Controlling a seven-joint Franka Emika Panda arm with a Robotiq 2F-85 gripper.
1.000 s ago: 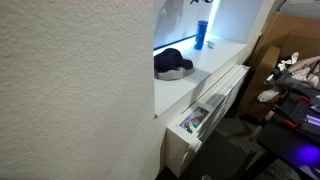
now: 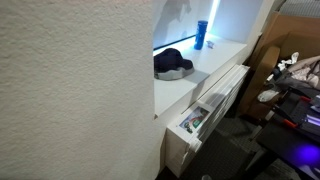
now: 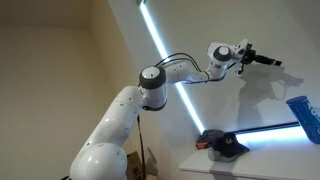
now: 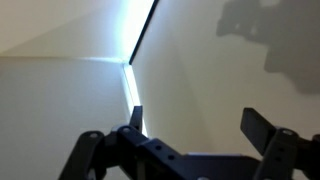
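Note:
In the wrist view my gripper stands open, its two dark fingers wide apart with only bare wall behind the gap. The second exterior view has the gripper (image 3: 266,60) raised high beside the wall, well above the white counter (image 3: 270,165). A dark cap with a grey brim (image 2: 172,66) rests on that counter, and a blue cup (image 2: 201,35) stands upright farther along it. Below the counter edge a white drawer (image 2: 187,133) is pulled out, with small items inside too small to name. The gripper is outside the first exterior view.
A large pale wall (image 2: 75,90) hides the left of the first exterior view. A dark table (image 2: 290,145) stands at the lower right, across a strip of dark floor. Light strips (image 3: 153,28) run along the wall. Air around the gripper looks clear.
One second ago a small dark part of the gripper showed at the top edge above the cup; it has since left the view. Cap, cup and drawer have not moved.

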